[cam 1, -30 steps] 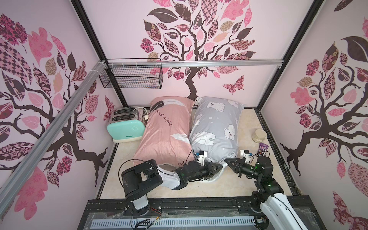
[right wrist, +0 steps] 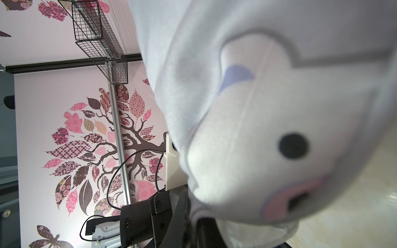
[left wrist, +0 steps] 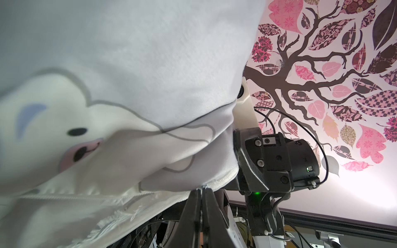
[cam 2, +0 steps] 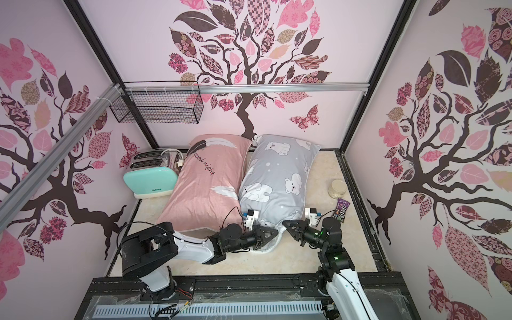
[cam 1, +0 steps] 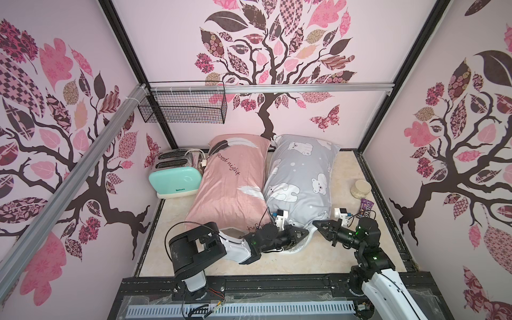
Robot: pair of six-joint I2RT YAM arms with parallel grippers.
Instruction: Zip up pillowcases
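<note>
A pink pillowcase (cam 1: 234,186) and a grey pillowcase (cam 1: 304,181) with white bears lie side by side, both plump. The grey one's near end hangs open, its white zipper edge (left wrist: 165,201) curving between my grippers. At that edge, my left gripper has its fingertips almost together; a tiny silvery bit shows at the tips, and whether they grip it is unclear. Close by on the right, my right gripper is shut on a gathered fold of grey cloth at the corner. Its fingertips are partly hidden by fabric.
A mint toaster (cam 1: 175,180) stands left of the pink pillowcase. On the right lie a round pale jar (cam 1: 361,188) and a purple packet (cam 1: 366,207). A wire basket (cam 1: 184,106) hangs at the back wall. Bare table (cam 1: 336,261) shows along the front.
</note>
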